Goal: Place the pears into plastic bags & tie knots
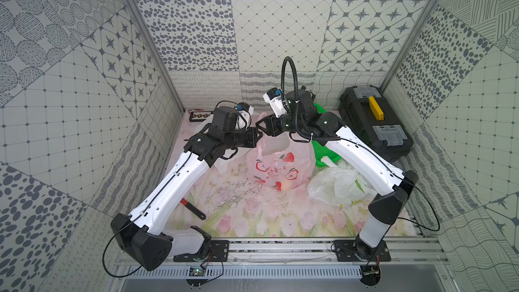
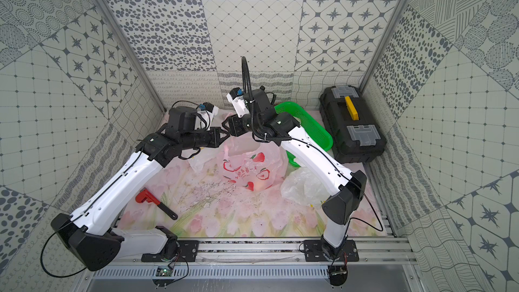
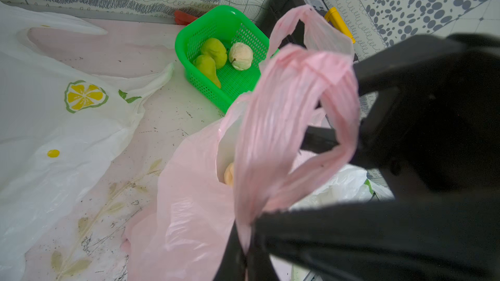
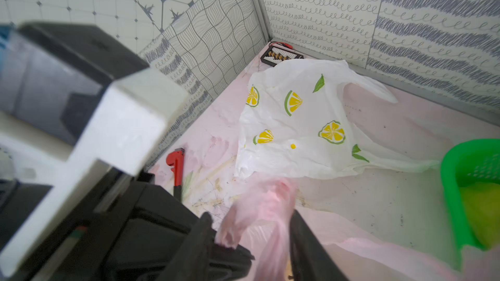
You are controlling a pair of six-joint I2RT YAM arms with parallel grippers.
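Note:
The pink bag (image 1: 281, 170) with red apple prints stands mid-table, a pale round fruit inside. My left gripper is shut on its gathered handle, which rises as a loop in the left wrist view. My right gripper is at that loop, fingers apart on either side of the pink plastic, close against the left gripper. The green basket (image 3: 218, 88) holds yellow-green pears (image 3: 207, 67) and a wrapped pale fruit (image 3: 240, 56). A white lemon-print bag (image 4: 297, 151) lies spread behind.
A crumpled white bag (image 1: 338, 186) lies right of the pink bag. A black toolbox (image 2: 351, 140) stands at the back right. A red wrench (image 2: 159, 205) lies at front left, an abacus (image 4: 276, 54) at the back left.

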